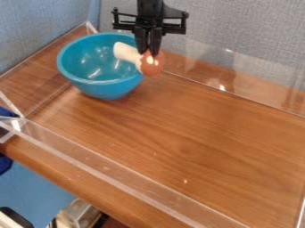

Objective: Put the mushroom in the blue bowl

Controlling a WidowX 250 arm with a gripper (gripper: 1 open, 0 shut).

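A blue bowl [81, 64] stands at the back left of the wooden surface, its hollow facing up. My gripper [149, 54] hangs at the bowl's right rim, shut on the mushroom [127, 54]. The mushroom's pale stem points left over the bowl's opening, and its brownish-orange cap is at the right, by the fingers. Whether the mushroom touches the rim, I cannot tell.
Clear low walls [113, 171] border the wooden surface [191, 134], which is bare across the middle and right. Behind it rises a grey wall [244, 34]. A dark blue object [6, 114] sits outside the left edge.
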